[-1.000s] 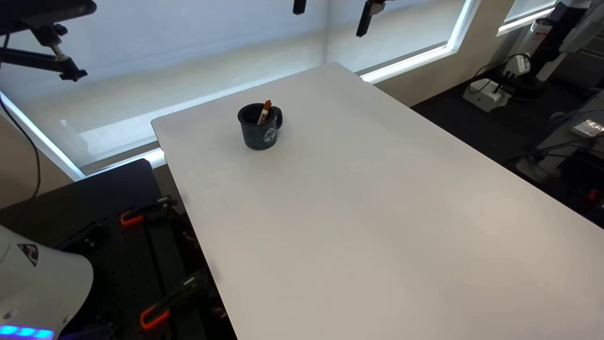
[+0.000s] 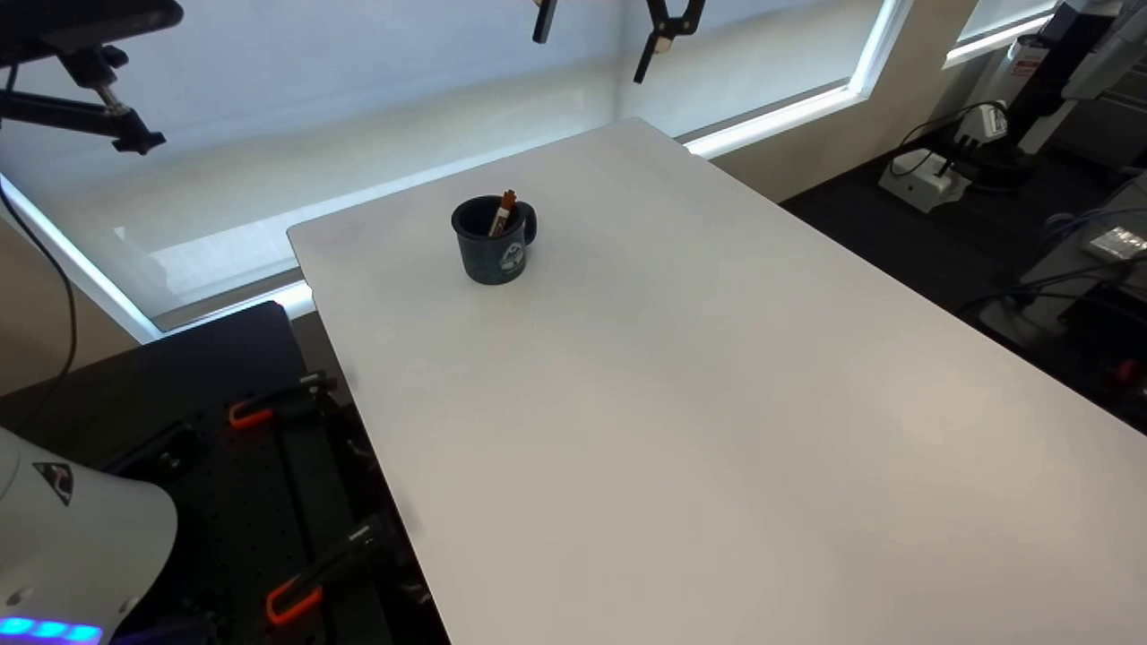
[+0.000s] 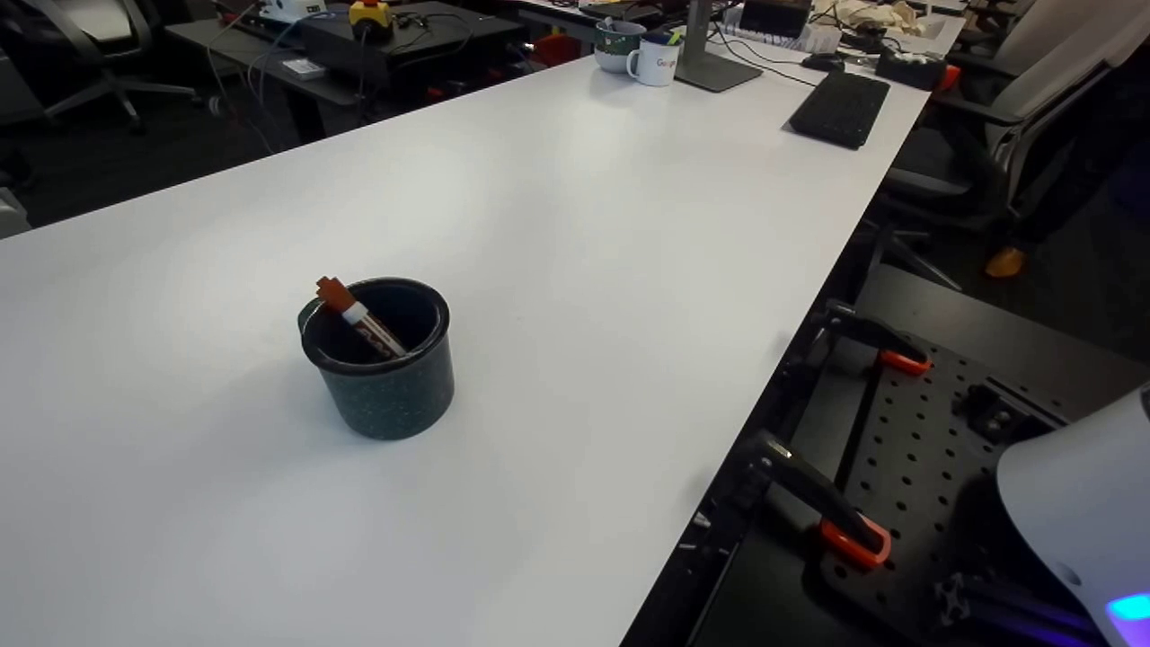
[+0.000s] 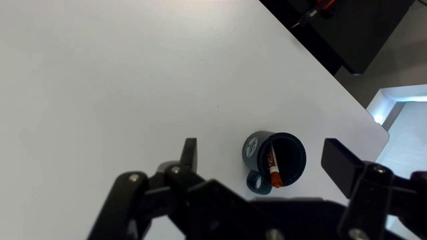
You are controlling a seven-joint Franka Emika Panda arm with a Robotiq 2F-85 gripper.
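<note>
A dark speckled mug (image 2: 480, 254) stands upright near the far left corner of the white table, its handle toward the right in exterior view 1. Leaning inside it is a marker (image 2: 502, 215) with a reddish-brown cap that pokes above the rim. From above, the wrist view shows the mug (image 4: 251, 148) and the marker (image 4: 273, 164) lying between the lines of my two fingers. My gripper is open, well above the table, with its fingers wide apart and nothing held. Only the finger ends of the gripper (image 2: 593, 48) reach into the top of exterior view 1.
The white table (image 2: 699, 430) is bare around the mug. A window with a pale blind (image 2: 376, 118) borders its far edge. In exterior view 2, a white mug (image 3: 655, 63), a monitor stand (image 3: 712, 71) and a keyboard (image 3: 841, 109) sit at the distant end.
My gripper has shifted a little left and lower in exterior view 1, and its fingers appear turned. The mug and marker have stayed where they were.
</note>
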